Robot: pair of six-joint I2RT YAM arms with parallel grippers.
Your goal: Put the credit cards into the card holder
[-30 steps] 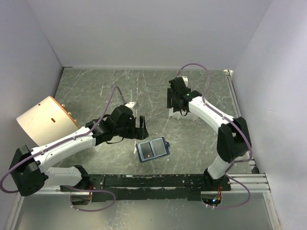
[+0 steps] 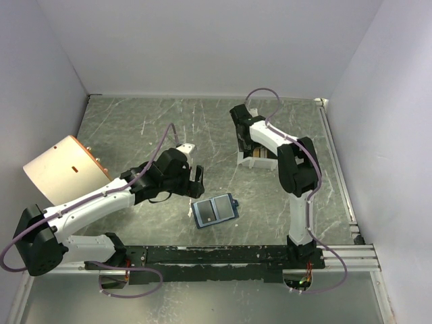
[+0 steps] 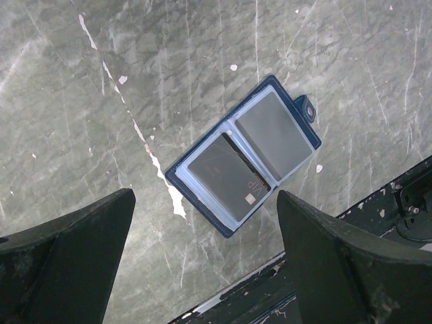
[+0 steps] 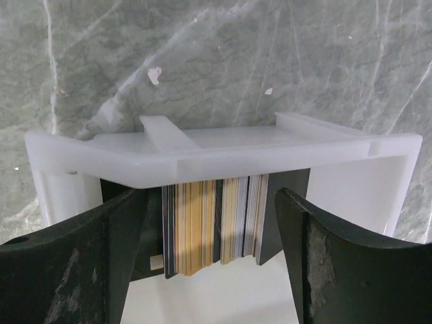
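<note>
The card holder (image 3: 308, 138), dark blue with clear pockets, lies unfolded on the grey table. In its lower left pocket sits a dark card (image 3: 226, 175) with a small pale mark; the other pocket shows plain grey. Above and left of the holder, my left gripper is open and empty. A row of upright cards (image 4: 196, 226), dark, gold and silver, stands in a white bin (image 4: 236, 162). My right gripper is open over the bin, its fingers on either side of the row. Whether they touch any card I cannot tell.
A tan board (image 2: 66, 170) stands at the left edge of the table. The dark base beam (image 2: 216, 255) runs just in front of the holder. Bare table (image 2: 155, 121) lies at the back left.
The left arm and the holder look unmoved.
</note>
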